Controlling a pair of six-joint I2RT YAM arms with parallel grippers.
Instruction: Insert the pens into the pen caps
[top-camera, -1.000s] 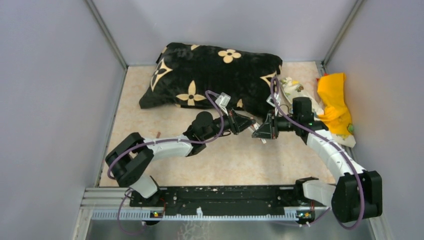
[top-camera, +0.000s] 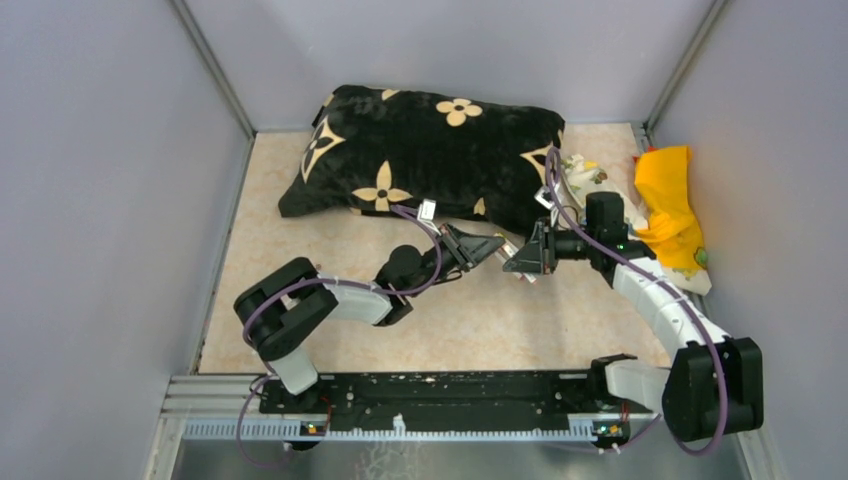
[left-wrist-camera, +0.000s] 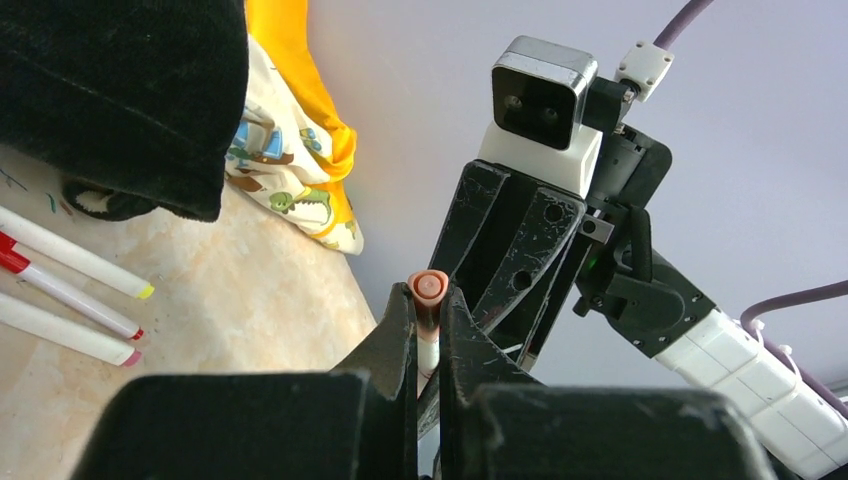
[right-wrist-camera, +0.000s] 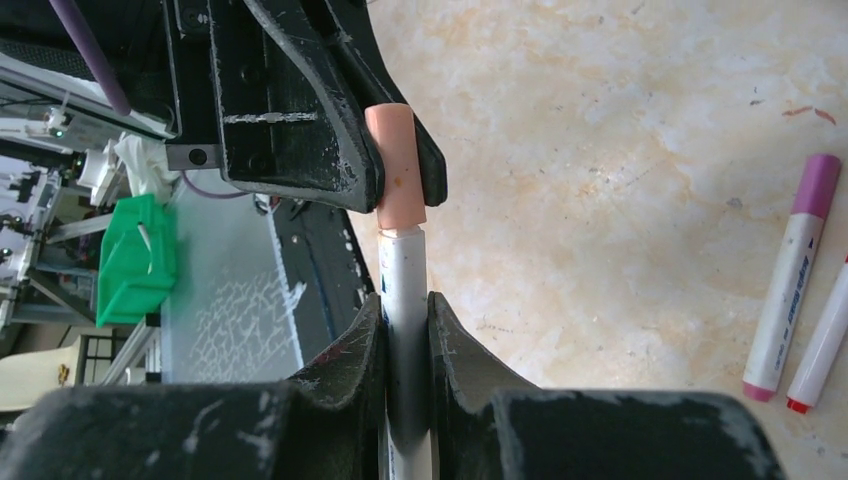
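A peach-orange cap (right-wrist-camera: 396, 165) is gripped between the fingertips of my left gripper, which is shut on it. Lined up with the cap is a white pen (right-wrist-camera: 404, 275), held along its barrel by my shut right gripper. The cap sits at the pen's end, in line with the barrel; a narrow pale ring shows at the joint, and I cannot tell how firmly they are seated. From the top, both grippers meet above the table's middle right, and the pen is mostly hidden.
Pens with yellow (left-wrist-camera: 146, 292), red (left-wrist-camera: 138, 334) and pink (left-wrist-camera: 131, 357) ends lie on the table. A black flowered pillow (top-camera: 420, 150) fills the back; a yellow cloth (top-camera: 668, 200) lies at the right. The front of the table is clear.
My left arm has shifted: its elbow moved right and its wrist moved toward the front, changing the gripper's angle. The right arm is almost unmoved. Both grippers stay close together.
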